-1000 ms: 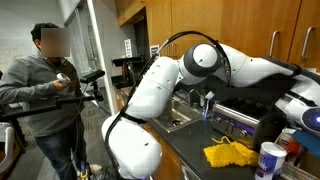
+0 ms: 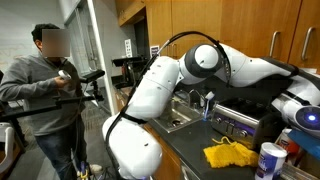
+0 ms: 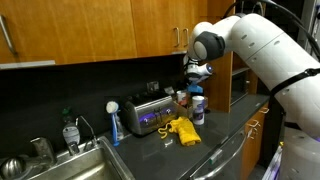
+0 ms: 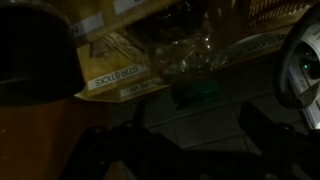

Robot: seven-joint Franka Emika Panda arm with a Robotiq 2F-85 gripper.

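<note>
My gripper shows as a dark shape in the wrist view, its two fingertips apart. I make out nothing held between them. Beyond it is an organiser [image 4: 110, 72] with "STIR STICKS" labels and clear compartments. A dark green item [image 4: 195, 94] shows near the gap between the fingertips; its contact with them is unclear. In exterior view 2 the blue-marked gripper [image 3: 194, 88] is at the far end of the counter, above and behind a white canister [image 3: 197, 106]. The fingertips are hidden or too small to judge there.
A yellow cloth [image 3: 183, 131] lies on the dark counter in front of the toaster [image 3: 150, 113]. The sink [image 3: 62, 163] is at the left, with a blue brush [image 3: 115, 124] and a soap bottle [image 3: 70, 132] beside it. A person [image 2: 50, 85] stands at the left in exterior view 1.
The arm's wrist has barely moved in exterior view 1, with its blue part still at the right edge. The cloth and canister have stayed put.
</note>
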